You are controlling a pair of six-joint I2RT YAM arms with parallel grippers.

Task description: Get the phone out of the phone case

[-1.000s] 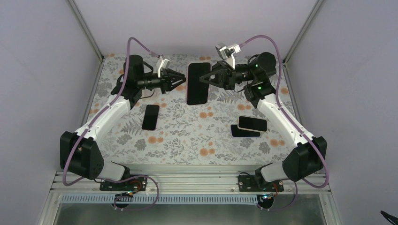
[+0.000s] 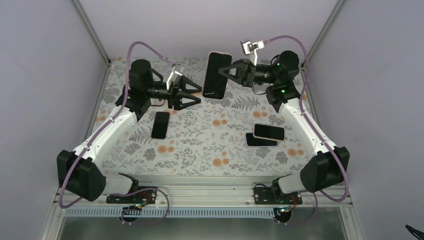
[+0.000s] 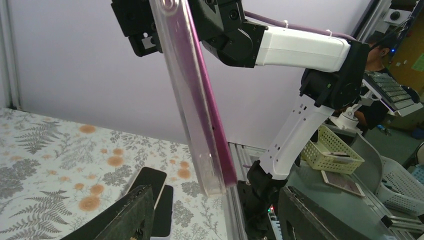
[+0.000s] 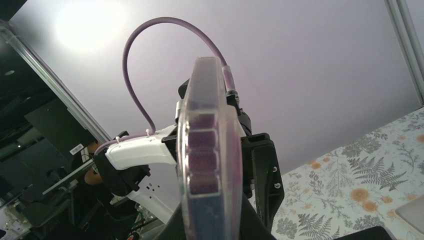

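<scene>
Held up above the table is a phone (image 2: 215, 80), its dark screen facing the top camera. In the left wrist view it shows edge-on, magenta-backed (image 3: 214, 135), with a clear case (image 3: 187, 107) along its back and sides. My right gripper (image 2: 223, 74) is shut on the cased phone's right long side. In the right wrist view the case's clear edge (image 4: 204, 125) fills the middle and hides much of the fingers. My left gripper (image 2: 200, 95) is open close to the phone's lower left side, nothing between its fingers; whether they touch it I cannot tell.
Another phone (image 2: 160, 125) lies on the table below the left arm. Two more overlap at the right, the upper phone (image 2: 269, 132) partly covering the lower phone (image 2: 261, 143). The middle of the patterned tabletop (image 2: 200, 150) is free.
My left gripper has opened. The right gripper and phone have shifted slightly right and up in the top view, and the phone has tilted.
</scene>
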